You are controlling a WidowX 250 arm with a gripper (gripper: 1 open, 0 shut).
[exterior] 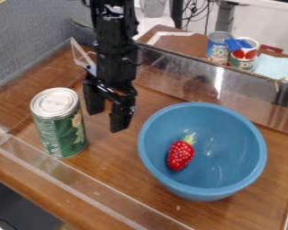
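Observation:
The black gripper [108, 110] hangs open above the wooden board, between a green tin can [58, 130] on its left and a blue bowl [230, 162] on its right, with nothing between its fingers. The can stands upright at the front left. A toy strawberry [180, 154] with a green top lies inside the bowl.
Clear low walls border the wooden board [134, 198]. Beyond them at the back right stand two cans [219, 49] and a light blue cloth [276, 67]. A grey padded surface [26, 36] fills the back left. The board's front middle is bare.

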